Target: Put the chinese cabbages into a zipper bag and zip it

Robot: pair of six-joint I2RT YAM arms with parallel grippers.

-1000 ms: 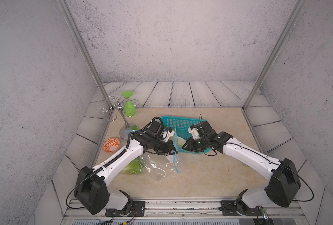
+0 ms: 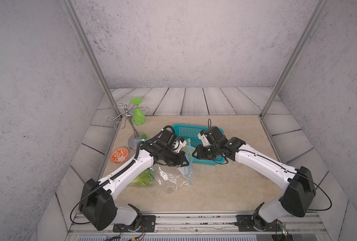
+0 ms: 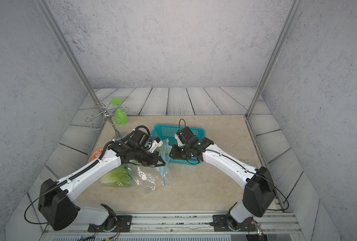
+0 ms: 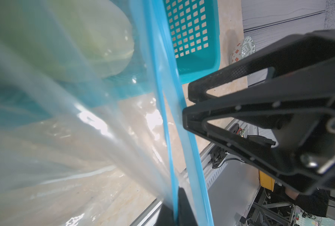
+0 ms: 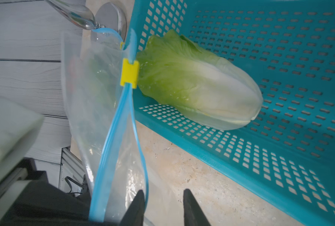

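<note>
A clear zipper bag (image 2: pixel 171 181) with blue zip strips hangs between my grippers, its yellow slider (image 5: pixel 129 73) at the far end. My left gripper is shut on the bag's mouth edge near one blue strip. My right gripper is part open; one blue strip runs down beside its left finger (image 5: pixel 137 207), apparently not clamped. One pale green chinese cabbage (image 5: pixel 201 88) lies in the teal basket (image 5: pixel 212 160), its leafy end towards the bag. Another cabbage (image 3: pixel 120 176) rests at front left under clear plastic, partly hidden by my left arm in the top left view.
Left of my left arm stand an orange-patterned bowl (image 2: pixel 119 155), a metal rack (image 2: pixel 128 117) and a green bottle-like object (image 2: pixel 138 115). A patterned bowl (image 3: pixel 248 163) sits behind the right arm. Table front centre and back right are clear.
My right gripper has moved slightly left to the bag's mouth. The blue strips have shifted right and now show spread wider. The left arm has hardly moved.
</note>
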